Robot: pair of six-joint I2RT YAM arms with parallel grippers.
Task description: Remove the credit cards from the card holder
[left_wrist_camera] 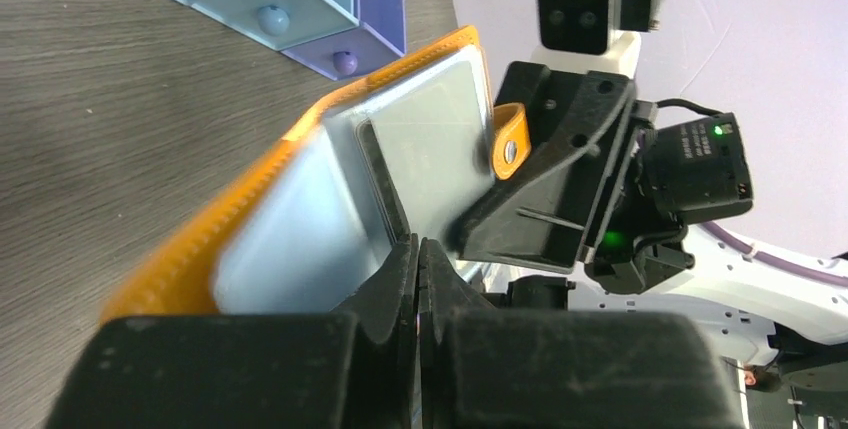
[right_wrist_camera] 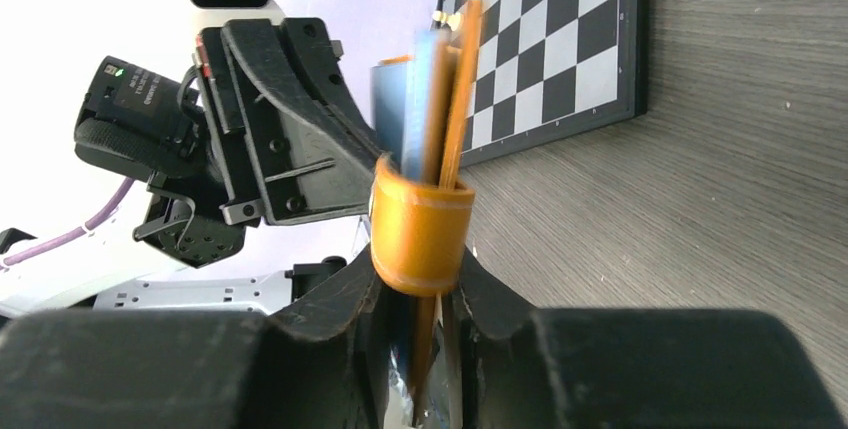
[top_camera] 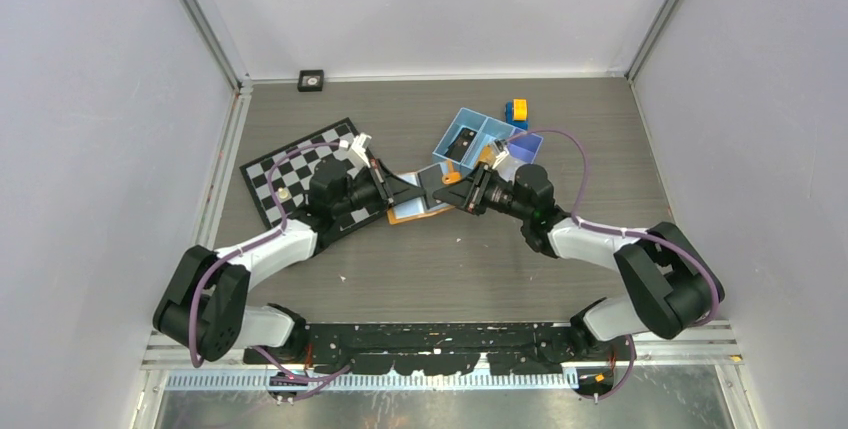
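An orange card holder (right_wrist_camera: 420,234) with pale plastic sleeves hangs between my two grippers. My right gripper is shut on it, near its orange strap, with the holder seen edge-on. In the left wrist view a grey card (left_wrist_camera: 435,129) with a dark stripe sits in a clear sleeve of the holder. My left gripper has its fingertips together, nothing between them, and the dark-striped card lies just beyond the tips. From above, both grippers partly cover the holder. Parts of the holder look blurred in both wrist views.
A chessboard (top_camera: 335,139) lies under and behind the left arm. Behind the right gripper stands a blue divided tray (top_camera: 463,117) with a black item in it, and a yellow-blue block (top_camera: 517,111) beyond. The front middle of the table is clear.
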